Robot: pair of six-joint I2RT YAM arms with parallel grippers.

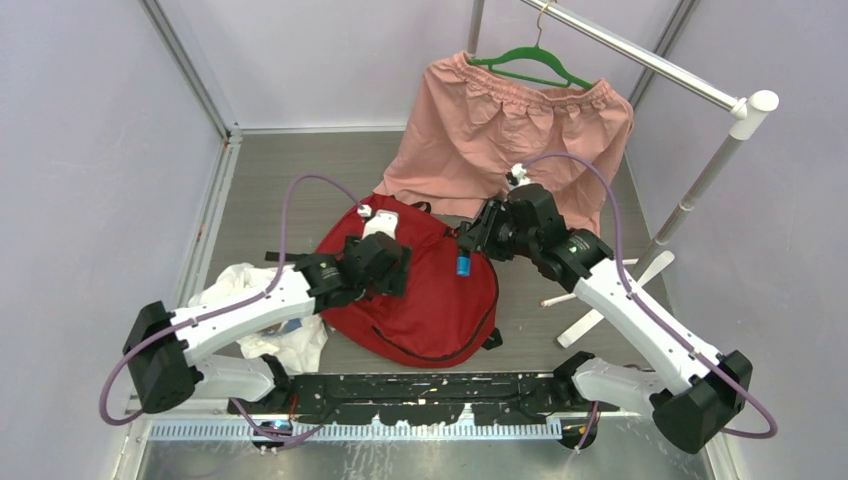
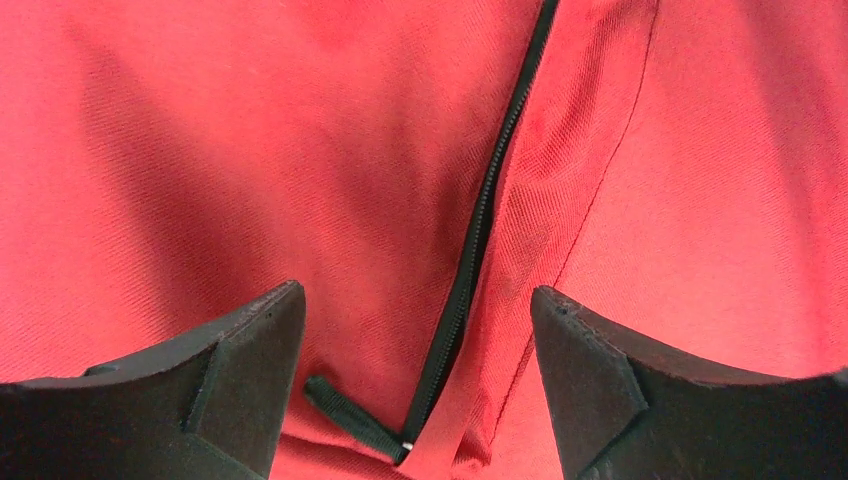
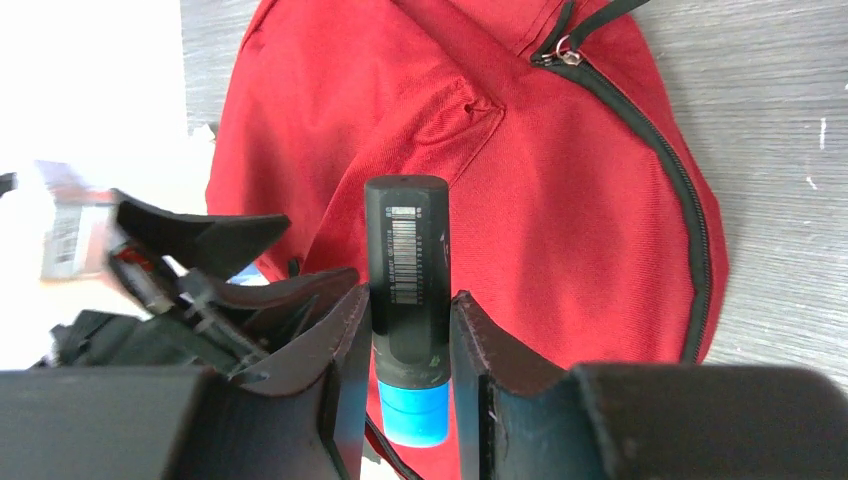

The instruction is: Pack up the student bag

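Observation:
The red bag (image 1: 430, 310) lies flat on the floor, its zipper (image 3: 690, 230) along one side. My left gripper is open over the red fabric, with a black zipper strip (image 2: 480, 210) between and below its fingers. My right gripper is shut on a dark cylinder with a blue end (image 3: 414, 410), which looks like a bottle or marker, held upright in the right wrist view above the bag. The left arm's black housing shows beside it in that view.
A crumpled white cloth (image 1: 295, 345) lies left of the bag. Pink shorts (image 1: 510, 140) hang on a green hanger (image 1: 530, 55) from a rack (image 1: 660, 55) behind and right, whose white feet rest right of the bag. Bare floor shows at back left.

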